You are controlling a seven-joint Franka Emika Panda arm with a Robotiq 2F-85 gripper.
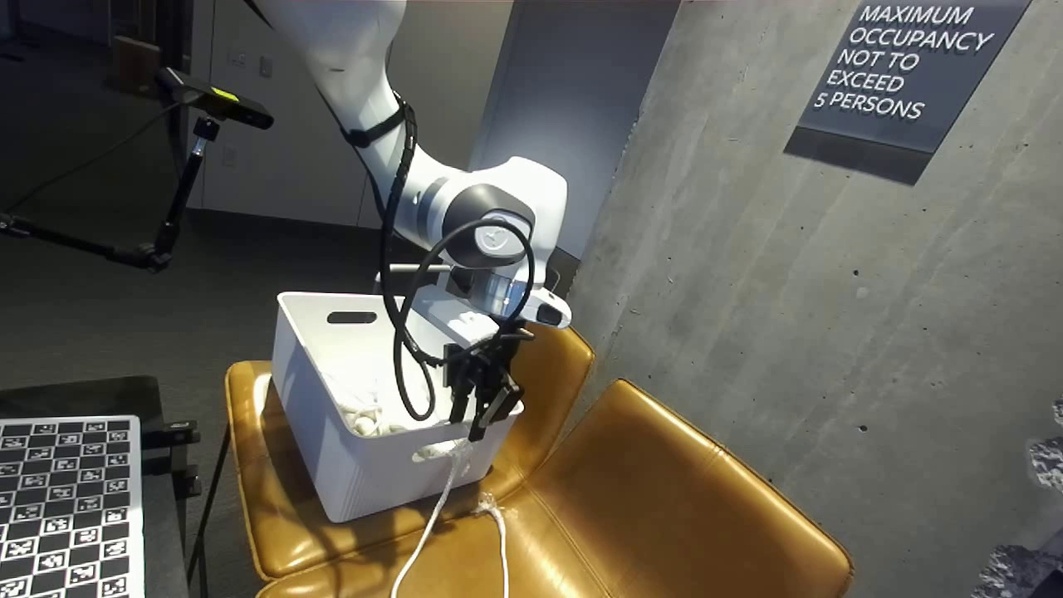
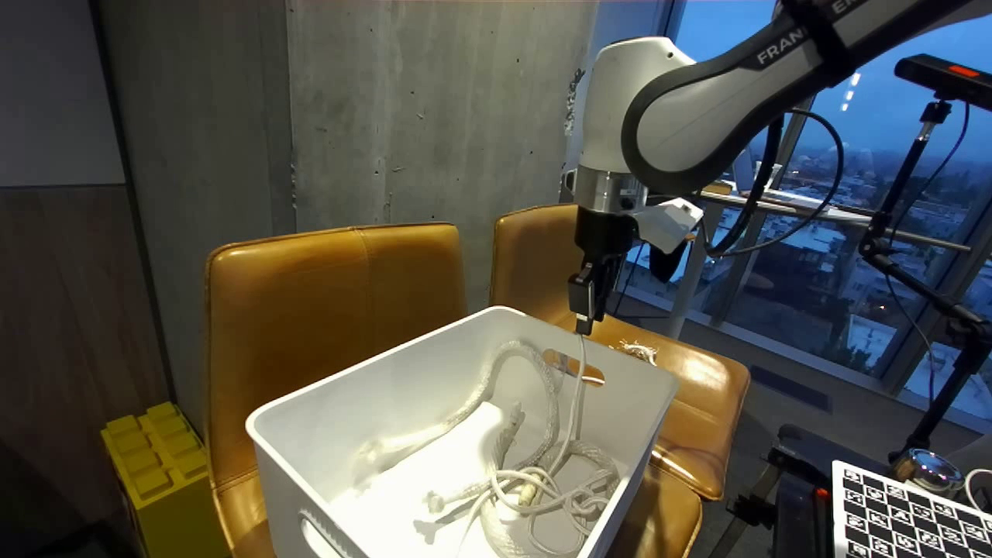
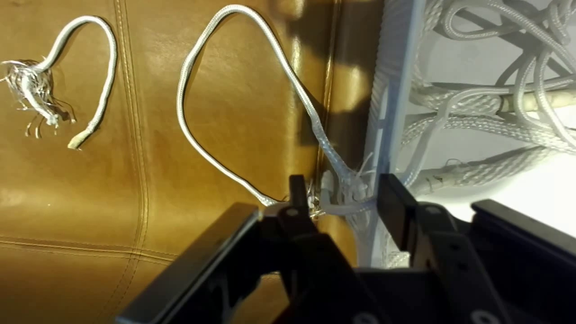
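Note:
A white rope [image 3: 248, 10] runs over the rim of the white bin [image 1: 304, 428], looping on the leather seat outside and lying in tangled coils [image 2: 549, 493] inside. My gripper is over that rim, its fingers apart on either side of it. A length of rope crosses the gap between them; whether either finger touches it I cannot tell. In the second exterior view the rope [image 2: 579, 372] drops from right beside the fingertips into the bin. Seen from the first exterior view, the gripper [image 1: 468, 423] is at the near rim, above the handle slot.
Tan leather chairs [image 1: 688, 498] hold the bin, with open seat beside it. A frayed rope end [image 3: 38, 89] rests on the leather. Concrete wall [image 1: 797, 349] rises behind the chairs, and a patterned board [image 1: 70, 508] stands to one side.

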